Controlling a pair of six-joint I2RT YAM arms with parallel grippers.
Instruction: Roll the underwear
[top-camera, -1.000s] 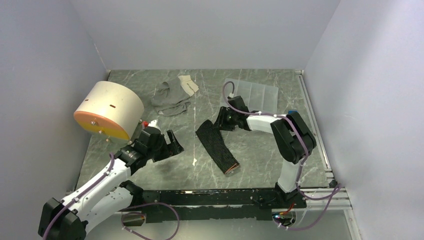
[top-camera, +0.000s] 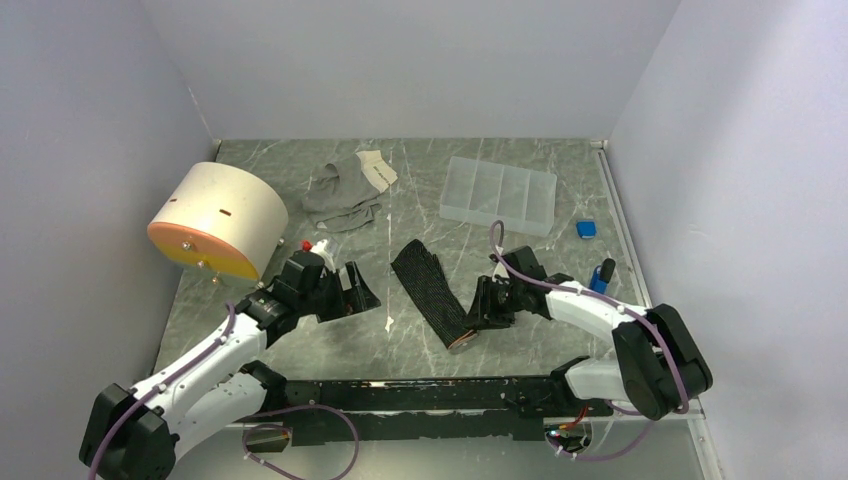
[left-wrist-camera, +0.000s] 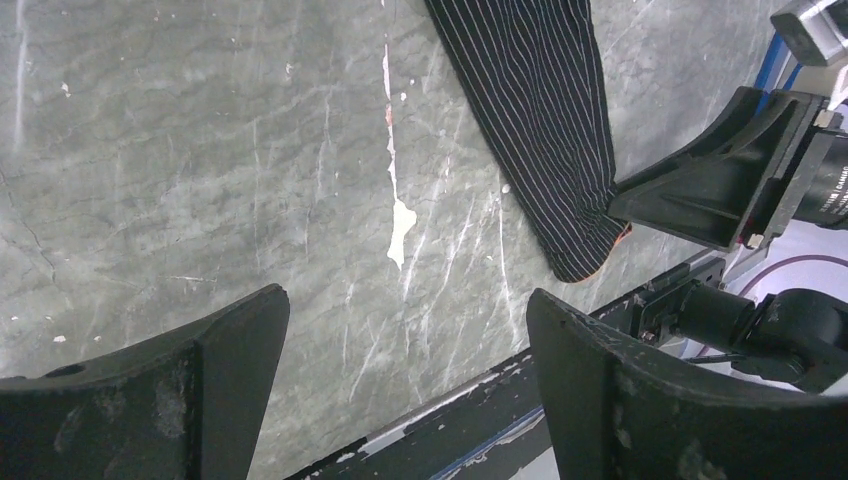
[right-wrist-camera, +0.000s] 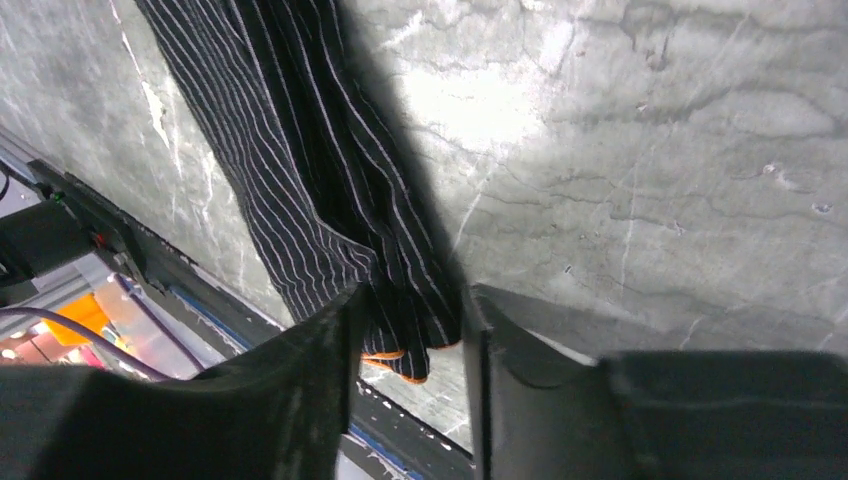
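Observation:
Black striped underwear (top-camera: 425, 285) lies as a long folded strip on the marble table, its orange-edged end toward the front. My left gripper (top-camera: 355, 295) stands open to the left of it, nothing between its fingers. My right gripper (top-camera: 480, 310) is down at the strip's front right end; in the right wrist view (right-wrist-camera: 415, 330) its fingertips are blurred over the cloth's end, a narrow gap between them, and whether they grip it cannot be seen.
A grey cloth (top-camera: 340, 195) lies at the back, a clear compartment box (top-camera: 497, 195) at back right, with a blue block (top-camera: 586, 228) beside it. A white drum (top-camera: 218, 220) stands at left. A blue-handled item (top-camera: 602, 275) lies at right.
My right arm has moved forward from the strip's back end near the box to its front end. My left gripper has shifted slightly right; the underwear looks unchanged.

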